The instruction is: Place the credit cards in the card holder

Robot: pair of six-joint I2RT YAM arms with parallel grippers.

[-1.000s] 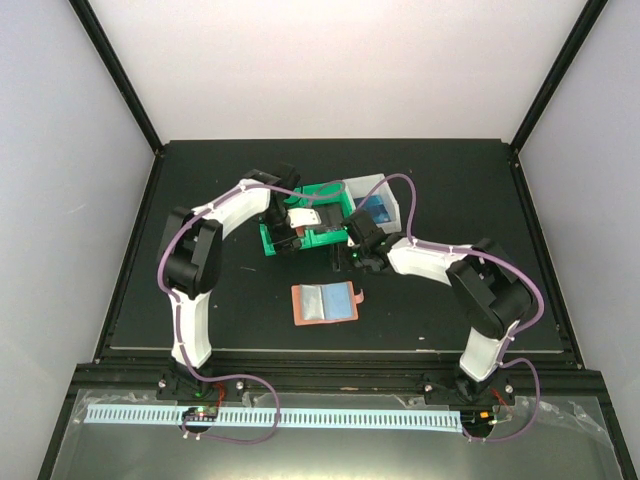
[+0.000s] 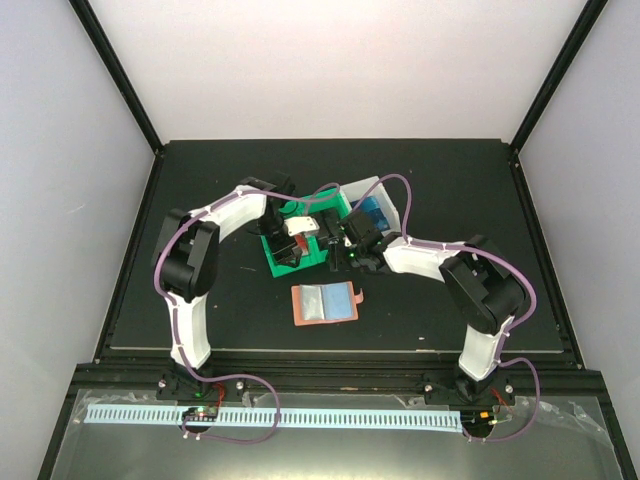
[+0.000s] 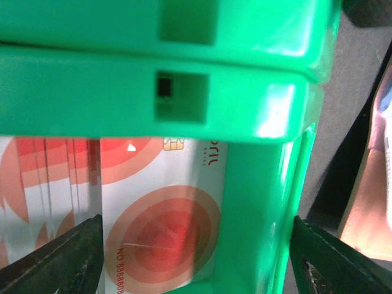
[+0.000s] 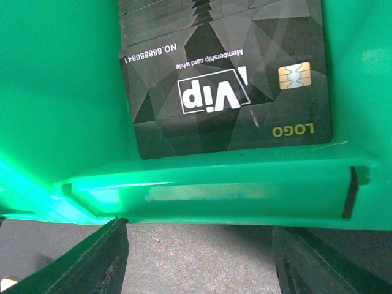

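Note:
The green tray (image 2: 315, 259) lies slightly turned on the table, with red-and-white cards (image 3: 160, 226) in one compartment and black VIP cards (image 4: 223, 86) in another. My left gripper is at the tray's left part, fingers apart: one over the red-and-white cards, the other by the tray's side wall. Open as well, my right gripper is at the tray's front edge, with no card between its fingers. Nearer the table's front, the card holder (image 2: 327, 302) lies spread open, orange with pale sleeves.
A white tray (image 2: 390, 186) with blue cards (image 2: 374, 211) stands against the green tray's right side. Both arms partly cover the green tray from above. Bare black table (image 2: 450, 180) extends to the right of the trays.
Over the last second the green tray has shifted toward the front and turned a little, the left gripper moving forward with it. The white tray has turned slightly. The card holder stays put.

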